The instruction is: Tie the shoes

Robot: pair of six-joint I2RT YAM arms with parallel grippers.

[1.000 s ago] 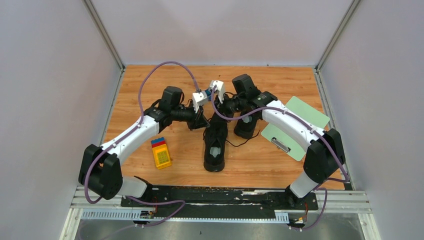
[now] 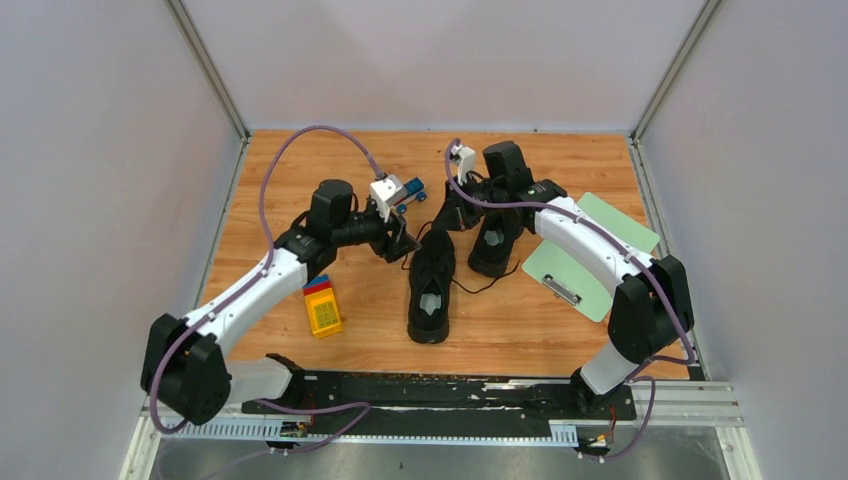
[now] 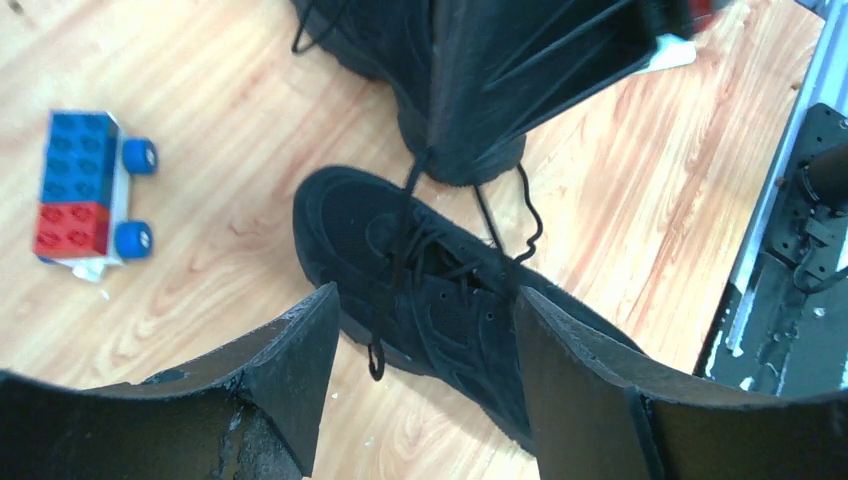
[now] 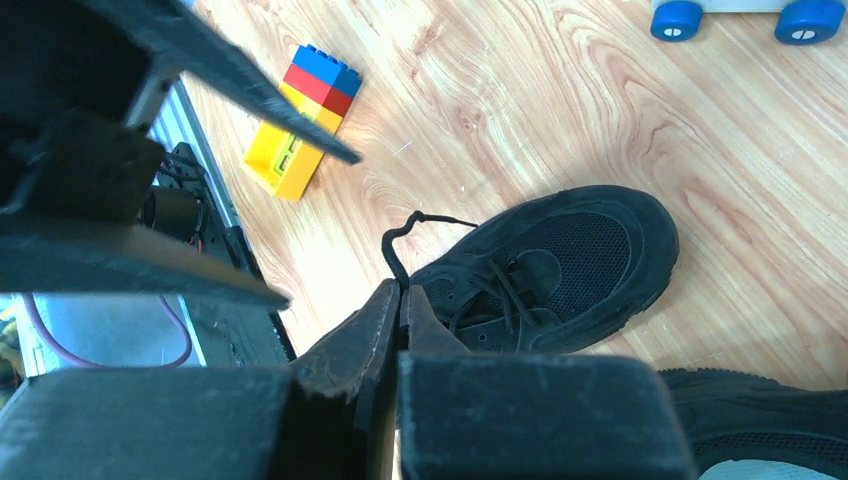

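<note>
Two black shoes lie on the wood table, the middle one (image 2: 428, 287) with dark laces trailing, the other (image 2: 489, 257) to its right. My left gripper hangs open above the laced upper. My right gripper is shut over the middle shoe, a looped black lace (image 4: 395, 240) rising at its fingertips; whether the lace is pinched is hard to tell, though it appears caught there. In the left wrist view blurred lace strands hang from the right gripper toward the shoe.
A yellow toy with red and blue bricks (image 2: 324, 310) lies left, a wheeled brick toy (image 2: 410, 195) behind, and a green clipboard (image 2: 605, 225) at right. The front left of the table is mostly clear.
My right gripper has moved back and to the right, away from the left one. The left gripper has shifted slightly, and its arm has swung toward the front left.
</note>
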